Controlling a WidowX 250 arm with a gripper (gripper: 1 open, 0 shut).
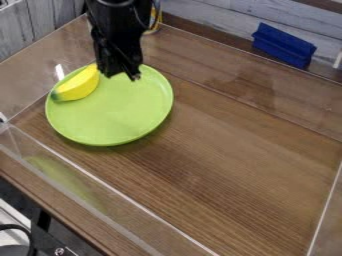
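My black gripper (123,68) hangs over the upper left part of a green plate (112,112), coming down from the top of the view. Its dark fingers are close together, and nothing shows between them. On the plate's left edge lies a yellow object (76,83), just left of and below the gripper, with a small greenish end.
A blue block (282,47) stands at the back right by the pale plank wall. The wooden table (227,170) is bare to the right of the plate. Clear edging runs along the front left, and part of a yellow item is hidden behind the arm.
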